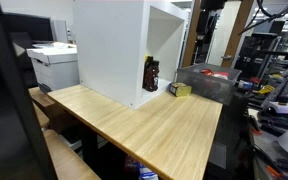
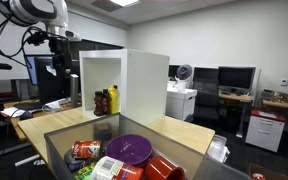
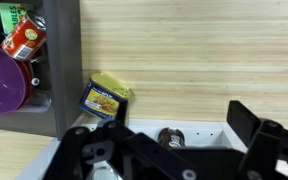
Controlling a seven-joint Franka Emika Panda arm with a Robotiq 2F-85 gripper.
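High over the wooden table (image 1: 169,130) hangs my gripper, its two black fingers wide apart in the wrist view with nothing visible held between them. A small yellow and blue box or can (image 3: 101,97) lies on the table below, beside the grey bin wall. The white cabinet (image 1: 111,50) stands on the table, open on one side. Dark bottles (image 2: 102,102) and a yellow bottle (image 2: 113,98) stand in its lower part. In the wrist view a dark round top (image 3: 171,138) shows between the fingers, far beneath them at the cabinet's edge.
The grey bin (image 2: 74,134) holds a purple bowl (image 2: 130,149), red cans (image 2: 117,170) and other packages. Its tall wall borders the table. Bare wood (image 3: 194,60) stretches across much of the wrist view. The cabinet's walls rise close to the arm.
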